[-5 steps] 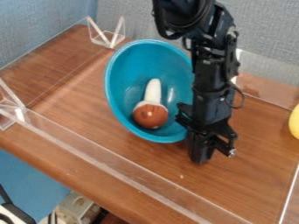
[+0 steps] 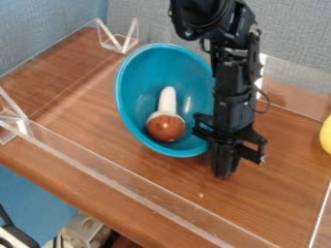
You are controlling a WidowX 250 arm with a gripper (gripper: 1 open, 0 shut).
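A turquoise bowl rests on the wooden table, holding a toy mushroom-like object with a white stem and brown round cap. The black robot arm comes down at the right of the bowl, and its gripper is low at the table surface beside the bowl's front right. The gripper looks shut, with nothing visible held, though its fingertips are dark and hard to make out.
A yellow object is cut off at the right edge. Clear plastic barriers border the wooden table, with white brackets at the left and back. The front and right of the table surface are otherwise bare.
The arm and gripper have shifted very slightly at the right of the bowl. The bowl and its contents look the same.
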